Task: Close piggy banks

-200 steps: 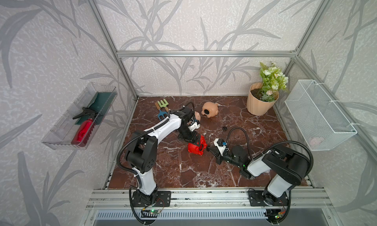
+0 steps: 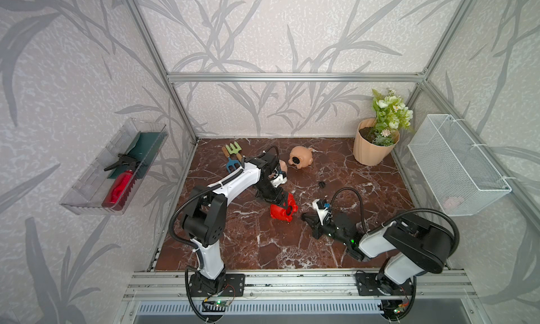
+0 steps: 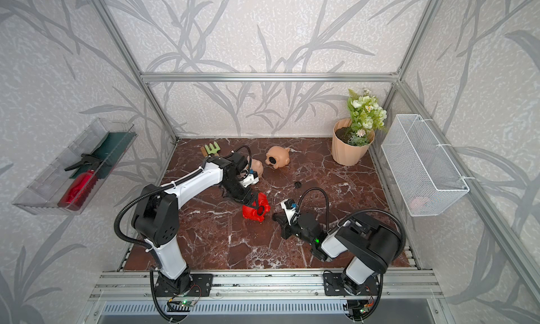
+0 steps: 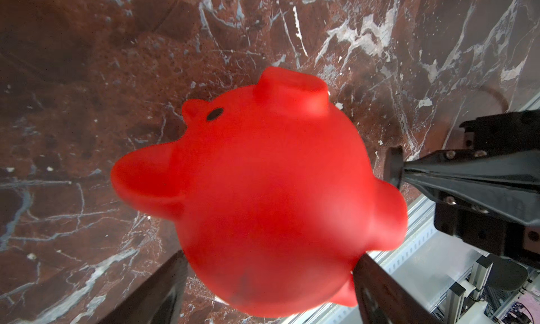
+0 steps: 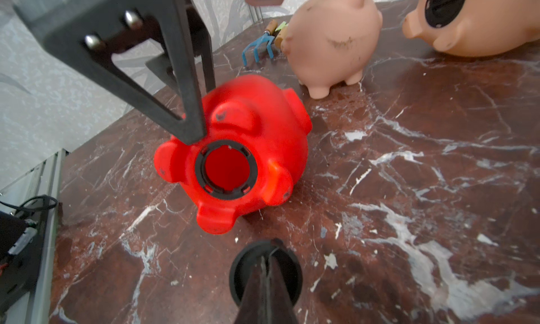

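Note:
A red piggy bank (image 2: 282,211) lies tipped on the table, its round belly hole open towards my right gripper (image 2: 308,219). That gripper is shut on a black plug (image 5: 264,267), a disc across its fingertips, which stands a short gap from the hole in the right wrist view. In the left wrist view, the plug (image 4: 395,167) shows edge-on beside one red foot. The spread fingers of my left gripper stand on either side of the red body; whether they press on it cannot be told. Hidden from view is the pig's far side.
Two peach piggy banks stand behind, one (image 5: 334,39) close to the left arm, the other (image 2: 301,156) with a black plug in place. A small black piece (image 2: 321,184) lies on the table. A flower pot (image 2: 372,143) stands back right; the right front is clear.
My right gripper, close against the red piggy bank before, has drawn back to the right with the plug. The red piggy bank has shifted very slightly; the left arm has hardly moved.

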